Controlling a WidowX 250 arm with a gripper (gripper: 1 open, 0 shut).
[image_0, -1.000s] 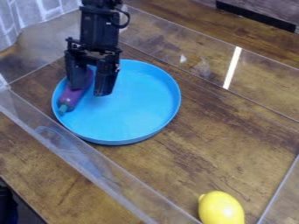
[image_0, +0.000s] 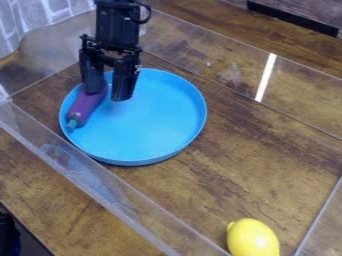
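Note:
The black gripper (image_0: 108, 70) hangs open over the upper left part of a blue plate (image_0: 147, 128), its fingers spread. A purple elongated object with a greenish stem, like an eggplant (image_0: 88, 104), lies on the plate's left side, just below the left finger; whether the finger touches it I cannot tell.
A yellow lemon-like object (image_0: 253, 237) sits at the lower right on the wooden table (image_0: 247, 160). Clear plastic walls run along the left and right. The table right of the plate is bare.
The gripper has risen slightly, moving upward in the view from over the purple object. The plate and lemon look unmoved.

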